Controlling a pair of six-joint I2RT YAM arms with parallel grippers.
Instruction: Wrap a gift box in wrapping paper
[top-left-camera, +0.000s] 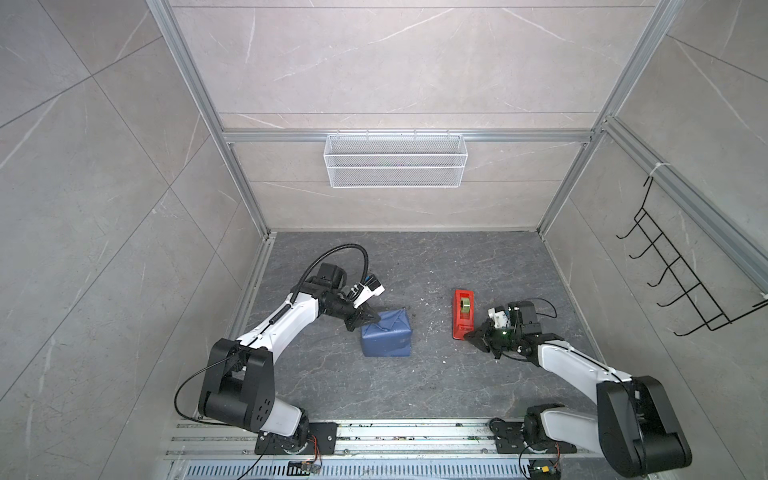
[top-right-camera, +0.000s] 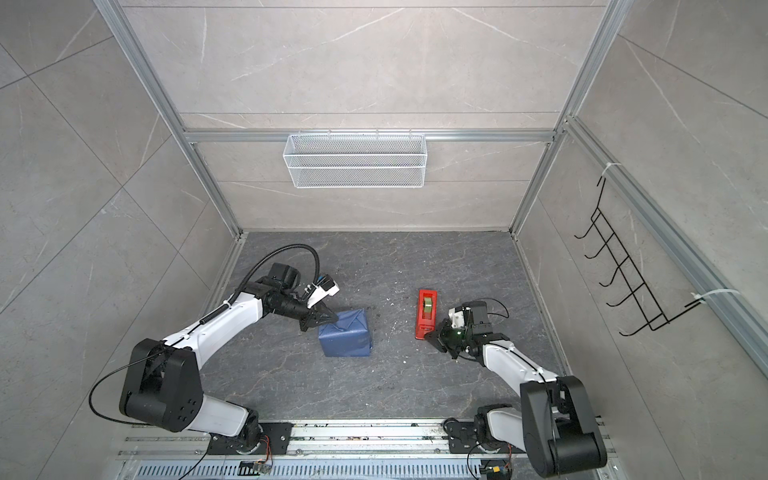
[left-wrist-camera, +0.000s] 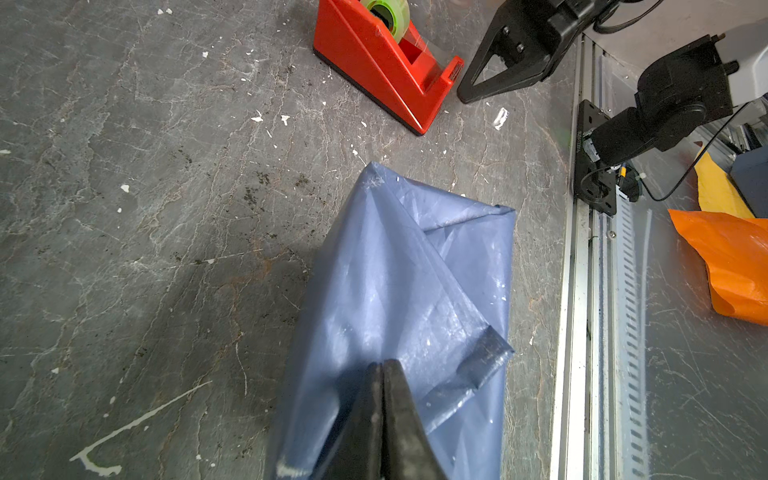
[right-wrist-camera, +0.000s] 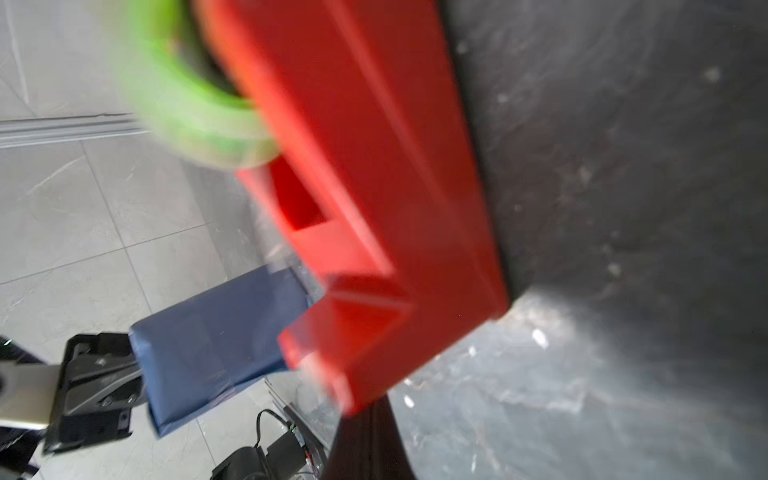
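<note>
A gift box (top-left-camera: 387, 334) in blue wrapping paper lies on the table left of centre. At its near end in the left wrist view, a folded flap (left-wrist-camera: 485, 360) sticks up slightly. Over the box's upper left part is my left gripper, its fingertips close together against the paper; whether anything is between them is hidden. A red tape dispenser (top-left-camera: 463, 313) with a green tape roll (right-wrist-camera: 196, 120) stands right of the box. My right gripper is shut at the dispenser's cutter end, with no tape visible between its fingers.
Bare table (top-left-camera: 432, 264) lies between box and dispenser and behind them. A white wire basket (top-left-camera: 396, 161) hangs on the back wall, a black hook rack (top-left-camera: 680, 272) on the right wall. Orange material (left-wrist-camera: 724, 260) lies beyond the front rail (left-wrist-camera: 572, 344).
</note>
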